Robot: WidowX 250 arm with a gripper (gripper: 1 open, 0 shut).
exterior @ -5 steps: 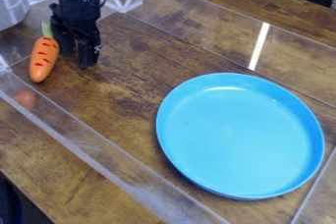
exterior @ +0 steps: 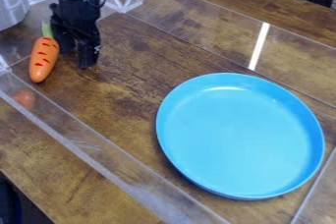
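Note:
A black robot gripper [exterior: 74, 39] is low at the upper left, beside an orange toy carrot [exterior: 43, 59] with a green top that lies on the wooden surface. The gripper's fingers are dark and blurred together, so whether they are open or shut, or touch the carrot, I cannot tell. A large blue plate [exterior: 239, 135] lies on the right.
Clear plastic walls [exterior: 118, 169] border the wooden work area, and a white object [exterior: 11, 0] sits in the top left corner. The middle of the wood between carrot and plate is bare.

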